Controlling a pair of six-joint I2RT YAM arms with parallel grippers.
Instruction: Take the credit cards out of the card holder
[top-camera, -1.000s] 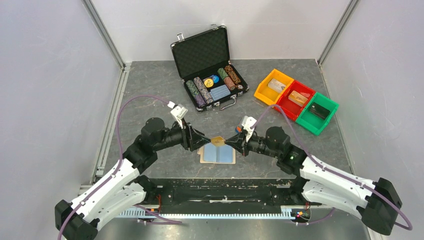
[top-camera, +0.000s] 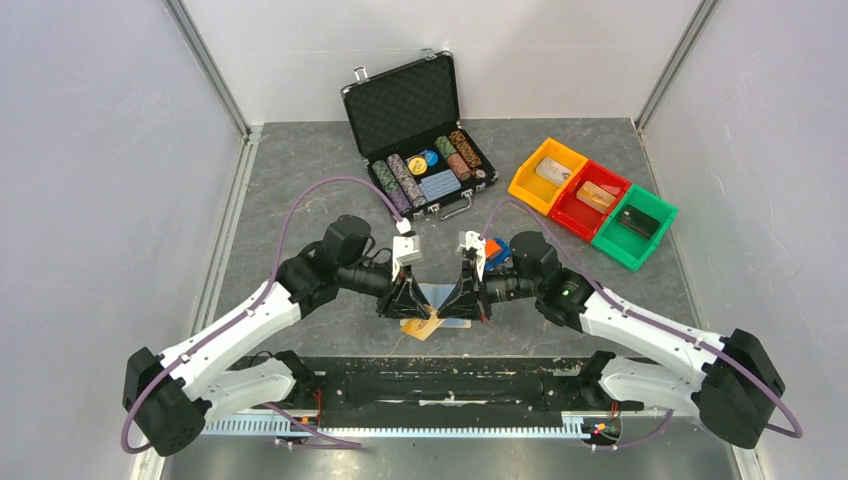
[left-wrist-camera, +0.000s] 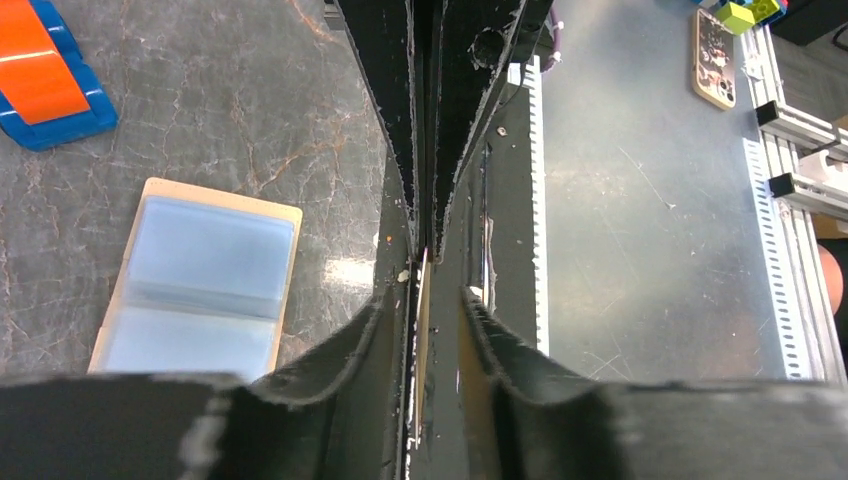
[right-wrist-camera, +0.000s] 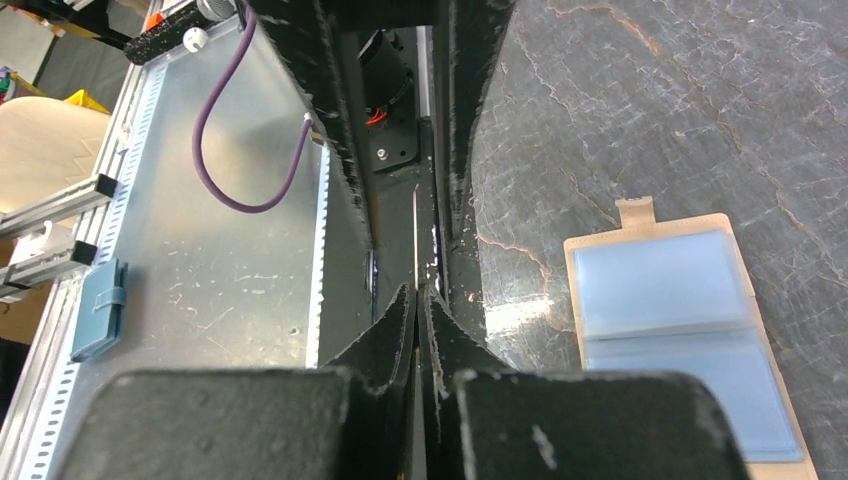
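A yellow card (top-camera: 420, 327) is held by one edge between the tips of my right gripper, which is shut on it. Seen edge-on, the thin card (left-wrist-camera: 423, 340) reaches down between the fingers of my left gripper. Those fingers stand part open, one on each side of the card, with gaps showing. Below lies the card holder (right-wrist-camera: 660, 280), spread open on the table with a tan border and two pale blue clear pockets. In the top view both grippers partly cover the holder (top-camera: 458, 324).
An orange and blue object (top-camera: 494, 252) sits behind the right gripper. An open chip case (top-camera: 405, 100) stands at the back; yellow, red (top-camera: 590, 202) and green bins are at the right. Grey table on the left is bare.
Both grippers have moved toward the table's front, with the card swinging from above the holder's back edge to its front left. The left gripper has come closer, around the card.
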